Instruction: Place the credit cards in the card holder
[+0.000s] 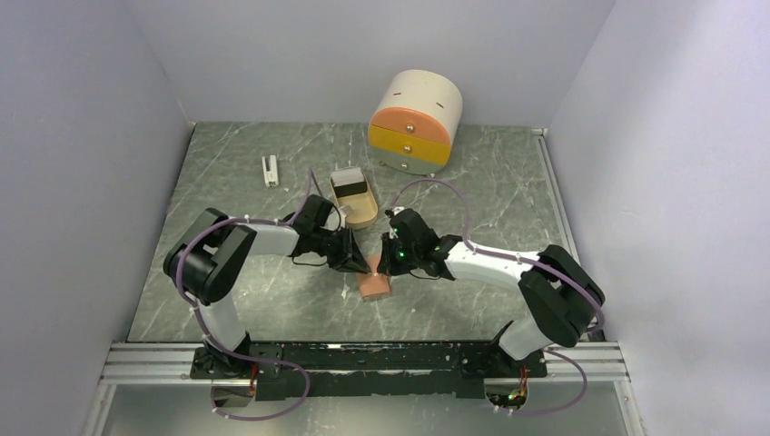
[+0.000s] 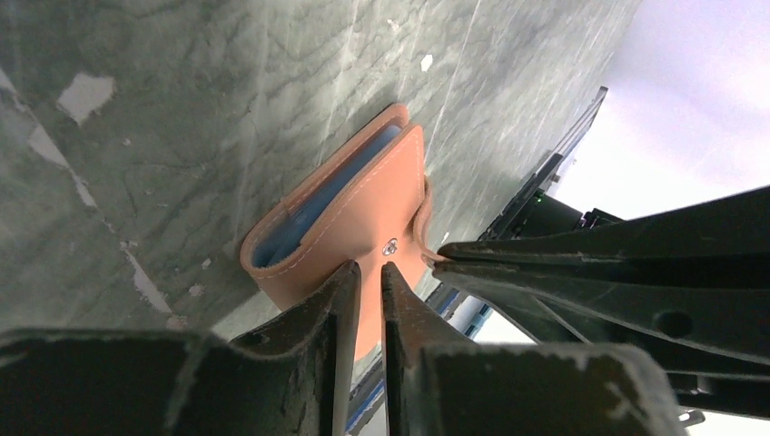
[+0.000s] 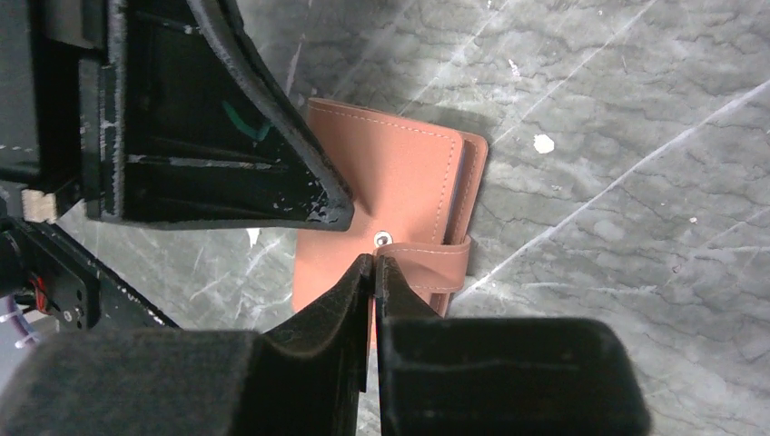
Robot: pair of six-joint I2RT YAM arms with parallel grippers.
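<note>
The salmon-pink card holder [image 1: 374,287] lies folded on the table, its cover [image 3: 386,159] on top with a metal snap [image 2: 389,246] showing. Bluish sleeves [image 2: 331,200] show between its covers; no separate card can be made out. My left gripper is slightly open over the cover, with a narrow gap between its fingers; in the right wrist view, its tip rests at or just above the cover. My right gripper is shut on the end of the closure strap [image 3: 431,265], which is folded over the cover's edge beside the snap.
Behind my left arm stands an open tan box [image 1: 360,207]. The drawer cabinet [image 1: 415,123] is at the back, and a small white object [image 1: 271,171] lies back left. Both grippers are very close together; the table in front and to the right is clear.
</note>
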